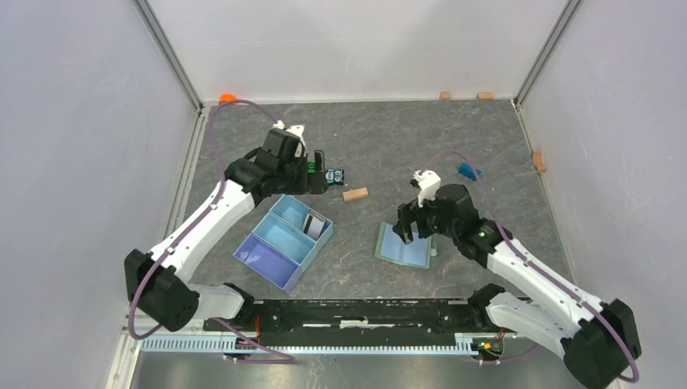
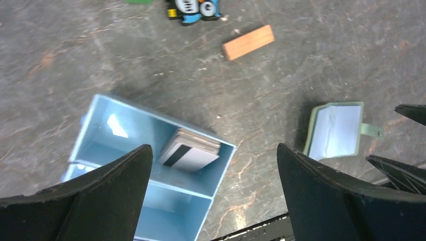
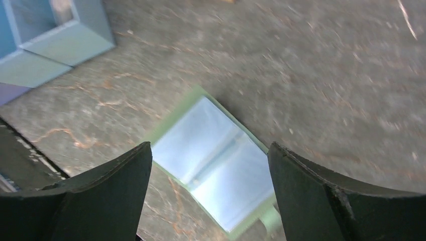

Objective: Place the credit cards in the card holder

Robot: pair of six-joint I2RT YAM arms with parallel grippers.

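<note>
Several stacked cards, the top one white with a black stripe, lean inside the far compartment of the blue three-part box. The card holder lies spread flat on the table, green-edged with pale pockets and a small tab. Above and behind the box hangs my left gripper, its fingers wide apart and nothing between them. My right gripper hovers over the upper right of the holder, open and empty; the holder shows below and between its fingers.
A wooden block lies between box and holder, farther back. A small blue-black toy sits beside it, partly behind the left gripper. A blue item rests at the back right. The table's back middle is otherwise free.
</note>
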